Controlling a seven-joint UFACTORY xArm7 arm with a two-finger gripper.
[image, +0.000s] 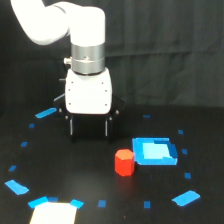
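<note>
A red block (124, 162) with a hexagon-like outline stands on the dark table, right of centre. Just behind it to the right is a blue square tray (140, 143) with a pale patch inside. Up and to the left of the block hangs my gripper (89, 127), pointing down. Its two thin dark fingers are spread well apart, and nothing shows between them. The gripper is clear of both the block and the tray.
Small blue marks are scattered over the black surface, with larger light-blue pieces at the left (16, 187) and right (186, 198). A pale object (52, 213) is cut off at the bottom edge. The table between gripper and block looks free.
</note>
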